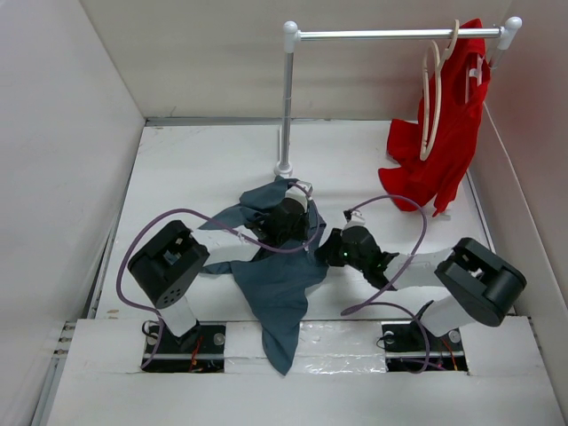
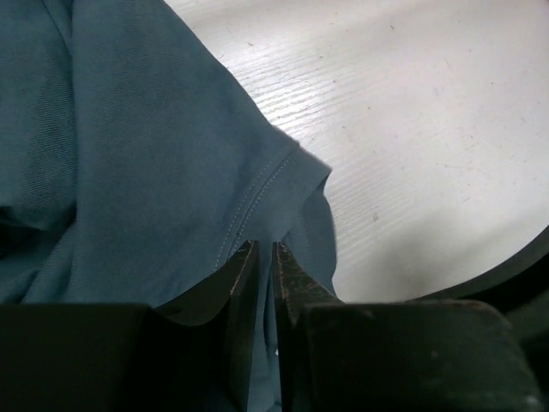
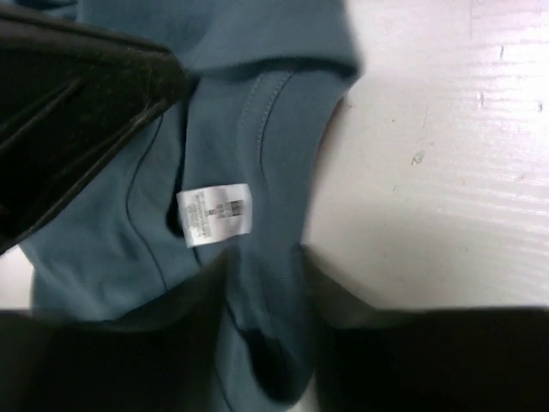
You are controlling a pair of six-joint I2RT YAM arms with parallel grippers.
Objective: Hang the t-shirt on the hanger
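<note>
A dark teal T-shirt (image 1: 275, 311) lies crumpled on the white floor of the workspace. Over its upper part is my left gripper, shut, with the shirt's fabric (image 2: 154, 129) beneath the fingertips; nothing clearly shows between them. At the shirt's right edge sits my right gripper (image 1: 326, 250), low over a hem with a white label (image 3: 214, 215); its fingers are blurred at the bottom of the right wrist view, apparently part open, with fabric below and between them.
A metal rail (image 1: 399, 34) spans the back on posts. At its right end hang cream hangers (image 1: 424, 106) and a red garment (image 1: 453, 151). The floor left of the shirt is clear.
</note>
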